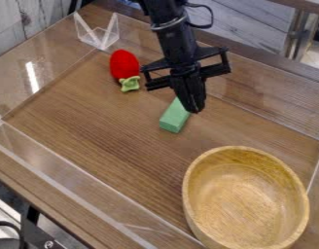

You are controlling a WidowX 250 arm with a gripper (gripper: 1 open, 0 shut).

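Observation:
My black gripper (pixel 189 89) hangs over the upper middle of the wooden table, above a green block (pixel 175 116) whose upper part it partly hides. Its fingertips are close together and appear shut, with no object visible between them. To its left lie a red object (pixel 124 64) and a small light-green piece (pixel 129 84) beside it.
A large yellow bowl (pixel 244 204) fills the lower right. A clear V-shaped piece (pixel 97 29) stands at the top left. The left and lower middle of the table (pixel 85 146) are bare. Dark cables show at the bottom left corner.

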